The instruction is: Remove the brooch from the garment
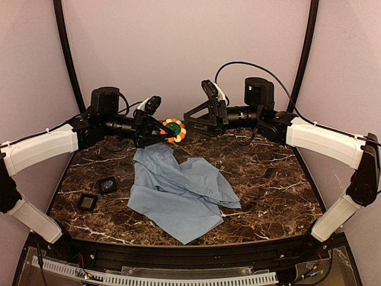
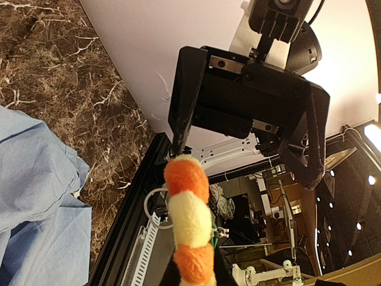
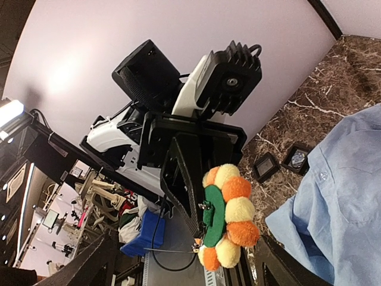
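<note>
A flower brooch (image 1: 177, 127) with orange and cream plush petals and a green centre is held in the air by my left gripper (image 1: 164, 132), which is shut on it. In the right wrist view the brooch (image 3: 237, 208) shows its green back and metal clasp at the left gripper's fingertips. My right gripper (image 1: 193, 122) stands open just right of the brooch, apart from it. The light blue garment (image 1: 178, 190) lies crumpled on the table below, separate from the brooch.
Two small dark square items (image 1: 107, 185) lie at the left of the marble table. The table's right side is clear.
</note>
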